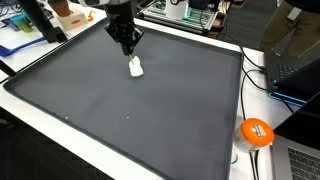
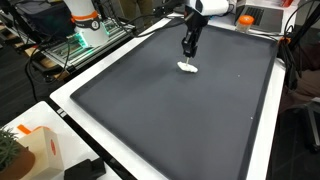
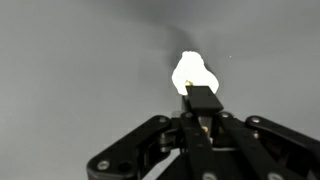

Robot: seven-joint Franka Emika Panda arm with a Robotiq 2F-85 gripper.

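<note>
A small white piece (image 1: 136, 67) lies on or just above the dark grey tabletop, toward its back edge. In exterior view 2 the white piece (image 2: 187, 67) shows directly below my gripper (image 2: 189, 51). From the wrist, the white piece (image 3: 193, 72) has a rounded, irregular outline beyond the fingertips, with a small yellowish spot near them. The black fingers (image 3: 203, 99) are close together, pointing down, and a bit of yellow shows between them. My gripper (image 1: 128, 50) looks shut on something narrow at the white piece; its exact shape is hidden.
Most of the grey tabletop (image 1: 150, 120) is bare. An orange-topped round container (image 1: 254, 134) stands outside its right edge, near a laptop and cables. Several items crowd the far left corner in exterior view 1.
</note>
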